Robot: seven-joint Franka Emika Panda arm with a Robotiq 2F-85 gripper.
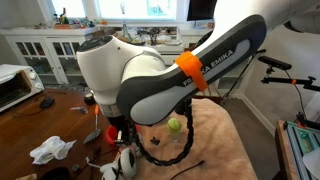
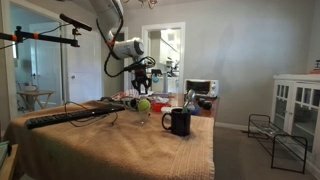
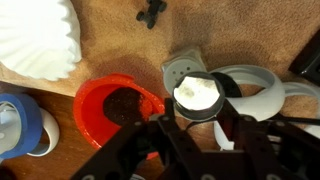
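Observation:
In the wrist view my gripper is shut on a small dark-rimmed round cup (image 3: 200, 92) with a pale patch inside it. A red bowl (image 3: 88, 108) with dark brown contents lies just left of the fingers. The arm blocks much of the view of the gripper in exterior view 1, where part of the red bowl (image 1: 111, 134) shows. From exterior view 2, the gripper (image 2: 141, 84) appears above the far side of the table; what it holds is too small to tell there.
A white fluted object (image 3: 38, 38) lies near the red bowl, with a blue-and-white round item (image 3: 18, 125) below it. A curved white object (image 3: 262, 98) is close on the right. A black mug (image 2: 178, 121) and a black keyboard (image 2: 72, 116) rest on the brown-covered table (image 2: 120, 150).

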